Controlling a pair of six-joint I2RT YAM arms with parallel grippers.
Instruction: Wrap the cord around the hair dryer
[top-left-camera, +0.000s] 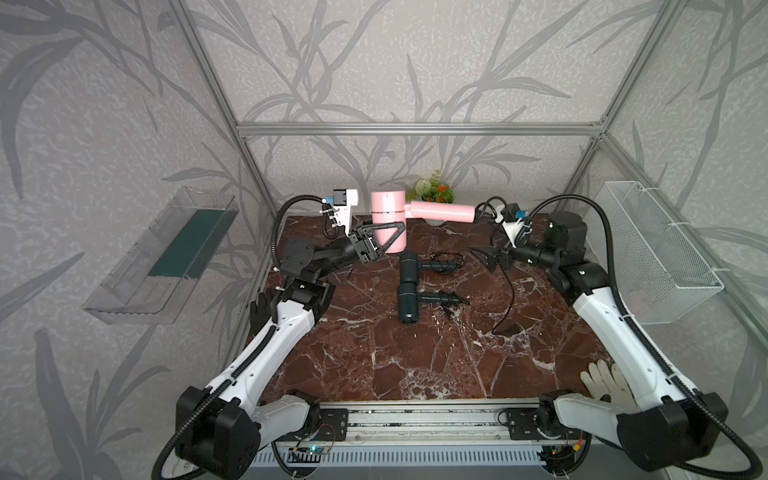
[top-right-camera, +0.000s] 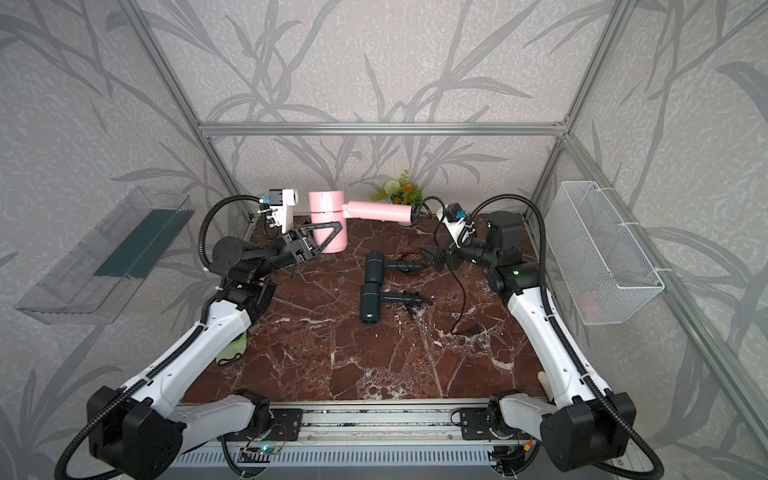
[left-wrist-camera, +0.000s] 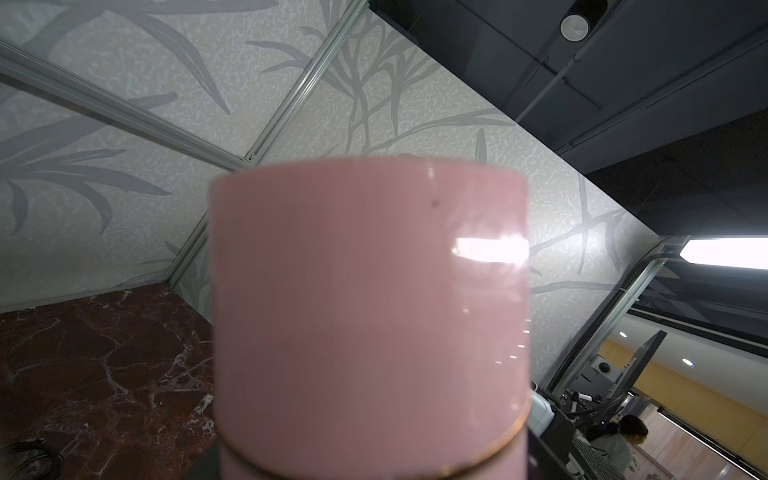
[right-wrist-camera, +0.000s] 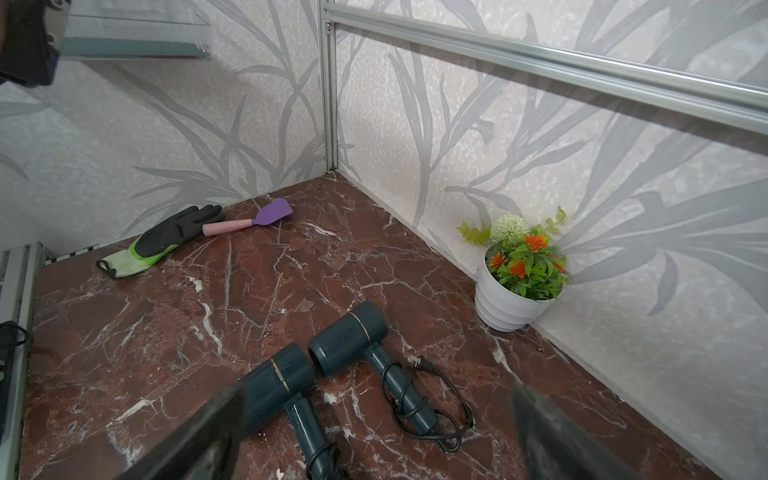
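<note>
Held up above the table is the pink hair dryer (top-left-camera: 389, 203), its handle (top-left-camera: 441, 211) pointing right. My left gripper (top-left-camera: 397, 230) is around its barrel, with a finger across the front. The pink barrel (left-wrist-camera: 372, 312) fills the middle of the left wrist view and hides that gripper's fingertips. From the handle's end the black cord (top-right-camera: 462, 296) loops near my right wrist and hangs to the tabletop. My right gripper (top-left-camera: 481, 255) is open, below and right of the handle end; its blurred fingers (right-wrist-camera: 204, 444) have nothing between them in the right wrist view.
Two dark green hair dryers (right-wrist-camera: 348, 340) with cords on their handles lie mid-table. A potted plant (right-wrist-camera: 516, 297) stands by the back wall. A glove (right-wrist-camera: 164, 238) and a purple spatula (right-wrist-camera: 273, 211) lie on the left side. The table's front (top-left-camera: 448, 368) is clear except for a pale glove at the right corner.
</note>
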